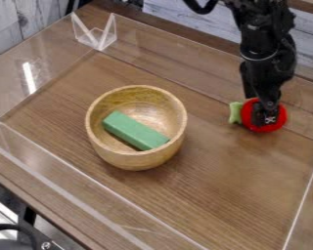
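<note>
A black robot gripper (261, 100) reaches down from the top right, its fingers open over a red round object with a small green part (235, 112), resembling a strawberry or tomato toy. The fingertips are at the red object (277, 115); whether they touch it cannot be told. On the left of it, a round wooden bowl (112, 151) holds a green rectangular block (133, 130).
The wooden table (186, 205) is mostly clear at the front and middle. A clear angular object (94, 31) stands at the back left. Dark cables show at the lower left edge.
</note>
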